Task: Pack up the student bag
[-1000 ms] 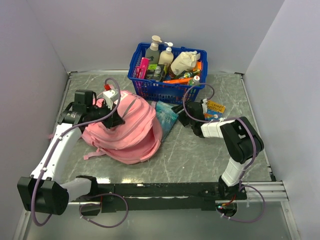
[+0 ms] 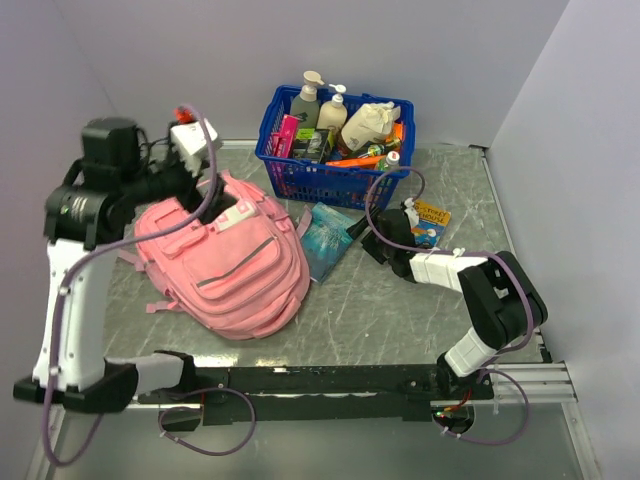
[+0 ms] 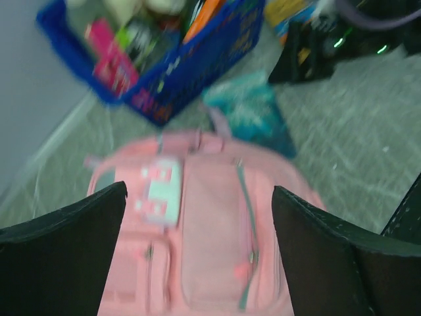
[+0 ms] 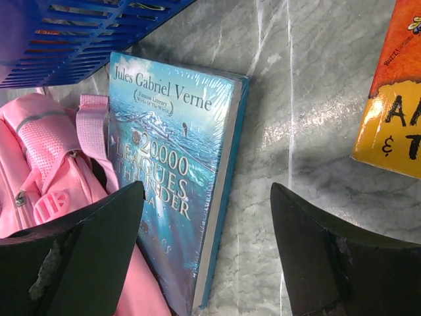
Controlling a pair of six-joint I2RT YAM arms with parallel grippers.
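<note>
The pink backpack (image 2: pixel 250 275) lies on the left of the marble surface, seen blurred in the left wrist view. A blue Jules Verne book (image 2: pixel 325 240) lies beside it, a pink strap near its edge. A yellow-orange book (image 2: pixel 432 215) lies to the right. My left gripper (image 2: pixel 205 185) is raised over the backpack, open with nothing between its fingers. My right gripper (image 2: pixel 365 225) hangs low over the right end of the blue book, open, the book (image 4: pixel 171 151) visible below and between its fingers.
A blue basket (image 2: pixel 330 185) packed with bottles, tubes and boxes stands at the back centre. Walls close in the surface at the sides and back. The front right of the surface (image 2: pixel 400 330) is clear.
My left arm has risen sharply away from the backpack, which now lies flatter and spread toward the front left. The right arm has shifted slightly to the right.
</note>
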